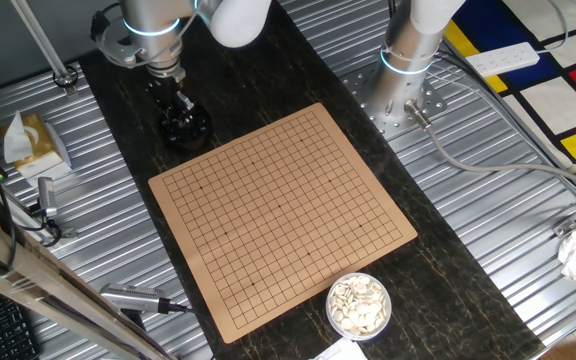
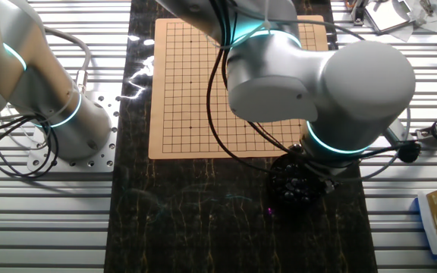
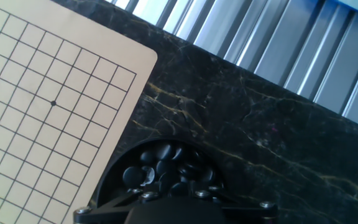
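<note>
A round black bowl (image 3: 112, 172) holds several glossy black stones (image 3: 165, 168); it stands close to one corner of the wooden Go board (image 3: 17, 87). My gripper (image 1: 185, 112) points down over this bowl, its tips low at the stones. In the wrist view only the gripper's dark body and linkages show along the bottom edge, covering the near part of the bowl. Whether the fingers are apart or together, and whether a stone is between them, cannot be made out. The board's grid carries no stones in exterior view 1.
A clear bowl of white stones (image 1: 359, 306) stands beside the board's near edge. The arm's base (image 1: 398, 95) is on the right. A tissue box (image 1: 38, 150) lies off the left edge of the dark tabletop (image 1: 253, 90), which holds the black bowl behind the board.
</note>
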